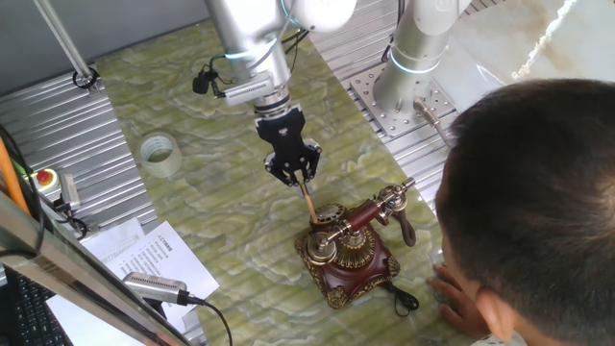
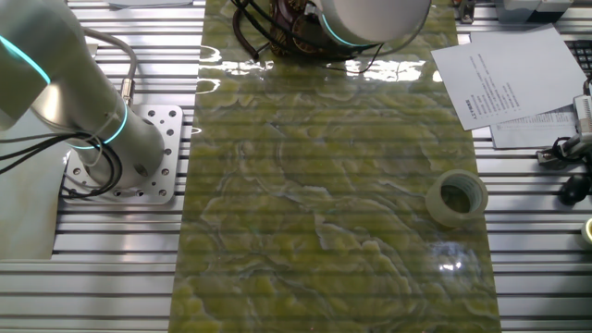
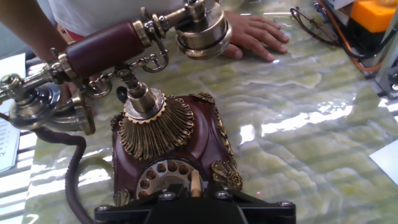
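A dark red and brass rotary telephone (image 1: 351, 264) stands on the green marbled mat, its handset (image 3: 109, 48) resting on the cradle. My gripper (image 1: 301, 180) is shut on a thin wooden stick (image 1: 309, 206), which points down at the phone's dial. In the wrist view the stick (image 3: 196, 183) overlaps the right side of the round dial (image 3: 165, 175); whether its tip touches or sits in a finger hole cannot be told. The lower part of the dial is hidden behind the gripper. In exterior view 2 the arm covers most of the phone.
A person sits close to the phone, one hand (image 3: 258, 34) flat on the mat (image 2: 314, 203). A tape roll (image 1: 160, 155) lies on the mat's far side from the person. Papers (image 1: 159, 259) and a small camera (image 1: 156, 286) are at the lower left. The middle of the mat is clear.
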